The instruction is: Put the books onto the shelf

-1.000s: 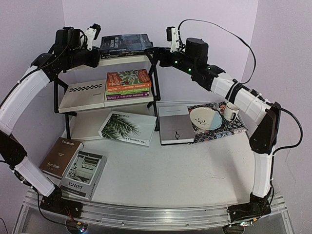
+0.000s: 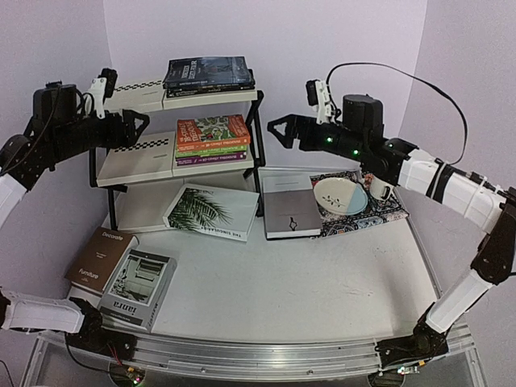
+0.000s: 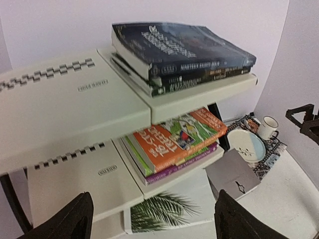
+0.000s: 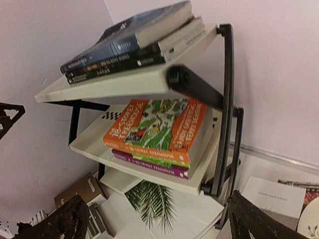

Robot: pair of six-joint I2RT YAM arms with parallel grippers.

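Observation:
On the shelf's top tier point(image 2: 135, 93) lies a stack of dark books point(image 2: 208, 71); the middle tier holds orange, green and purple books point(image 3: 174, 139). A white palm-leaf book point(image 2: 210, 211) rests on the bottom tier. My left gripper point(image 2: 133, 127) hangs before the upper left tiers, fingers apart and empty. My right gripper point(image 2: 284, 129) is right of the shelf, open, with nothing between its fingers.
A grey book point(image 2: 292, 214), a plate point(image 2: 340, 195) and a mug point(image 2: 380, 189) on a patterned mat are at back right. Brown point(image 2: 101, 258) and grey point(image 2: 137, 286) books lie front left. The front middle is clear.
Both grippers have moved away from the top stack, lower in the top view, the left one leftward and the right one rightward. The books have not visibly moved.

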